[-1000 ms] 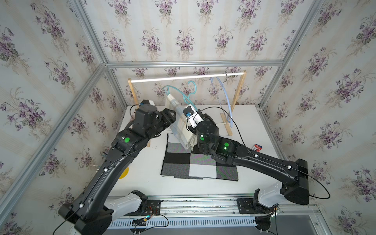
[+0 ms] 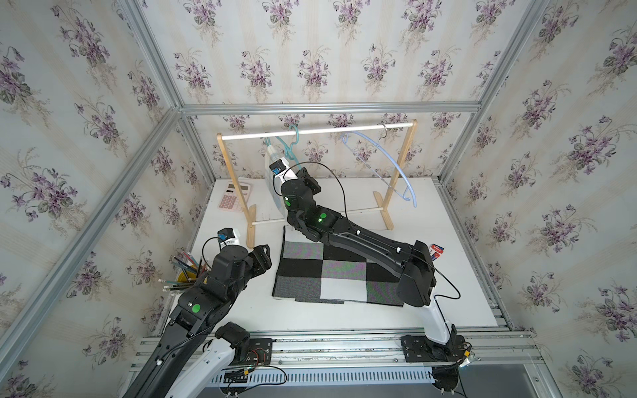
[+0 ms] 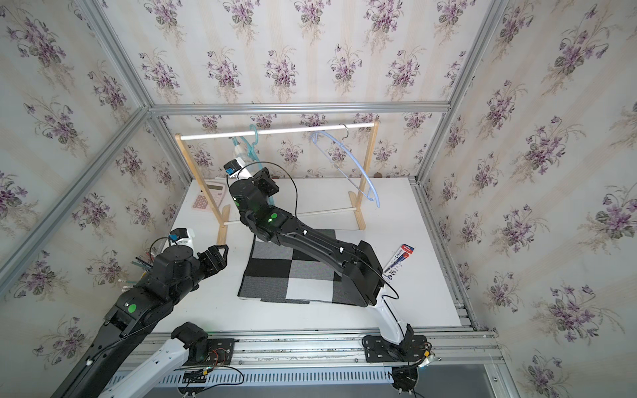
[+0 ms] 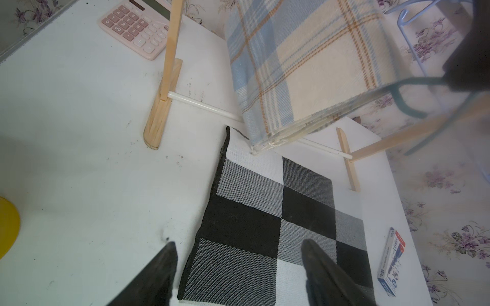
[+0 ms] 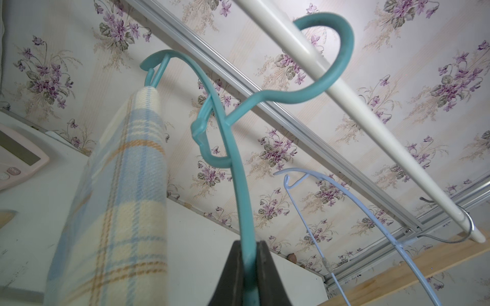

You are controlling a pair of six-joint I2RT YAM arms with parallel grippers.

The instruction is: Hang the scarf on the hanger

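Note:
The plaid blue, cream and orange scarf is folded over the lower bar of the teal hanger [image 5: 240, 193] and hangs down on the left in the right wrist view. My right gripper is shut on one of the hanger's arms. The hanger's hook [image 5: 342, 58] curls around the white rail [image 5: 367, 112]; whether its weight rests there I cannot tell. In the left wrist view my left gripper stands open and empty, low and apart from the scarf; the top left view shows it to the left, over the table.
A blue hanger [image 2: 391, 162] hangs on the rail's right part. A black, white and grey checked cloth [image 2: 345, 268] lies below. The pink calculator [image 2: 233, 196] sits back left, a pen cup front left, and a small box [image 3: 398, 258] at the right.
The right arm has carried hanger and scarf leftward and back to the rail. The left arm has drawn back left, away from the scarf. The blue hanger has swung to the right.

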